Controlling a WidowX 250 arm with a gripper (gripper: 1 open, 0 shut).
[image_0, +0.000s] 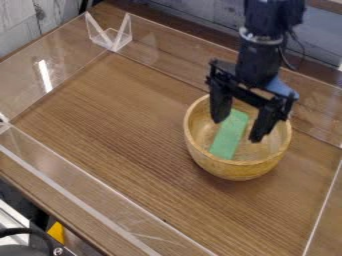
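Note:
The black gripper (247, 110) hangs over a yellow bowl (211, 164) in the middle right of the camera view, its two fingers spread apart and open. A green oblong object (229, 138) lies inside the bowl, below and between the fingers, with nothing visibly held.
A small clear plastic holder (110, 33) stands at the back left on the wooden table (100, 140). The table's left and front areas are otherwise clear. A yellow and black item (51, 236) shows at the bottom left edge.

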